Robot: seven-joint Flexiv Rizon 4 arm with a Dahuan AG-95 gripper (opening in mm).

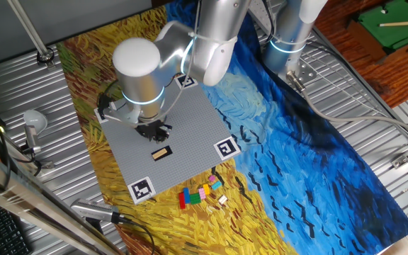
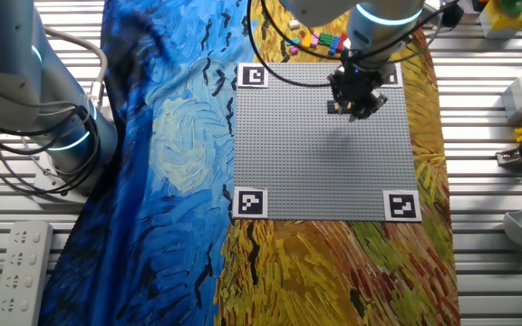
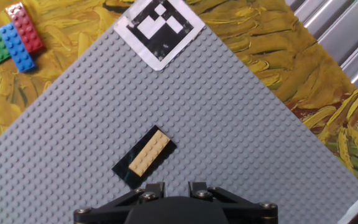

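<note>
A tan brick point(image 3: 149, 153) lies along a black base piece point(image 3: 124, 172) on the grey studded baseplate point(image 3: 229, 124), black showing along both of its long sides. In the wrist view they sit just beyond my gripper, whose fingertips stand apart with nothing between them. Exterior view 1 shows the gripper point(image 1: 154, 132) above the plate, a short way behind the tan brick point(image 1: 161, 153) and clear of it. From the other side, the gripper point(image 2: 358, 98) partly hides the black piece.
Several coloured bricks, among them a red brick point(image 1: 183, 200) and a green brick point(image 1: 195, 198), lie on the painted cloth point(image 1: 211, 223) beyond the baseplate's edge. Marker tags point(image 1: 142, 189) sit at the plate's corners. Most of the plate is bare.
</note>
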